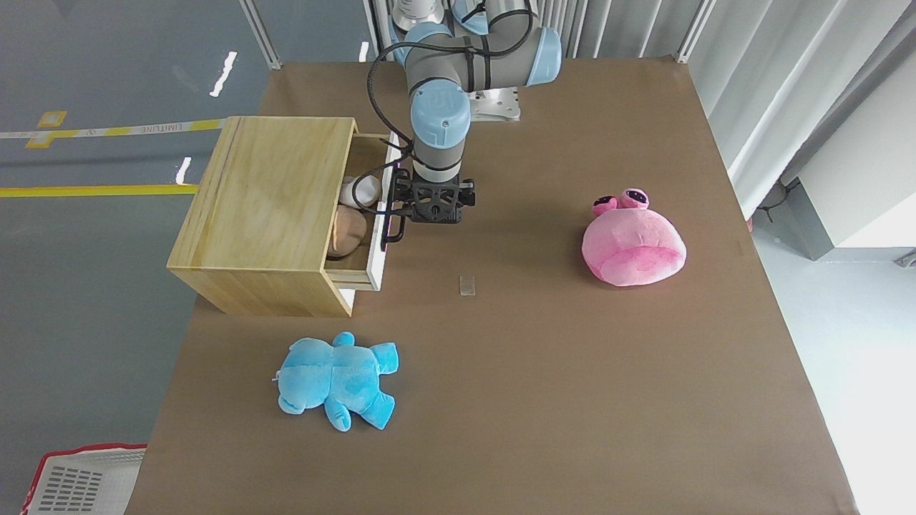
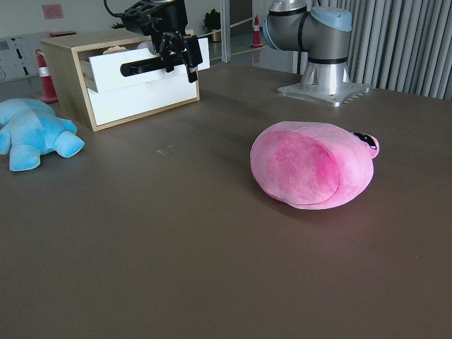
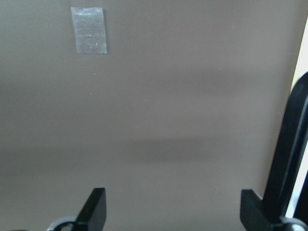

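Observation:
My gripper (image 1: 396, 224) is at the front of the upper white drawer (image 2: 116, 78) of a wooden cabinet (image 1: 257, 197), against that drawer's front. The drawer stands partly out, with a white object (image 1: 358, 190) and a tan round object (image 1: 343, 232) inside. In the wrist view a long black bar (image 3: 288, 144) runs along a white edge at the right, above bare table; the fingers stand wide apart.
A blue plush toy (image 1: 339, 378) lies in front of the cabinet; a pink plush toy (image 1: 633, 244) sits to the right. The table (image 1: 558, 386) is otherwise clear apart from a small tape patch (image 1: 467, 286).

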